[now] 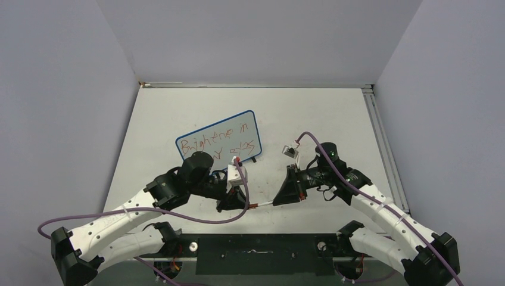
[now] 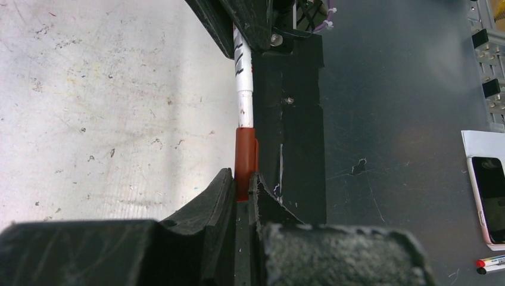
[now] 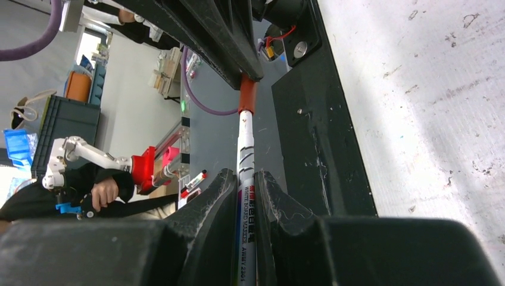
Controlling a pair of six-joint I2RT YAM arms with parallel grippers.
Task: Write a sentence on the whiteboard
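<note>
The blue-rimmed whiteboard (image 1: 221, 134) lies tilted on the table and bears red handwriting, "Brightne in", with a second line partly hidden by my left arm. In front of it my two grippers face each other across one marker. My left gripper (image 1: 249, 206) is shut on the red-brown cap (image 2: 245, 156). My right gripper (image 1: 274, 204) is shut on the white marker barrel (image 3: 246, 158). The marker's front end sits in the cap's mouth, with a stretch of narrower white neck (image 2: 245, 110) showing in the left wrist view.
A phone (image 2: 489, 196) and loose markers (image 2: 492, 264) lie beyond the black table edge. The white tabletop (image 1: 315, 113) behind the right arm is clear. Purple cables (image 1: 196, 220) loop over both arms.
</note>
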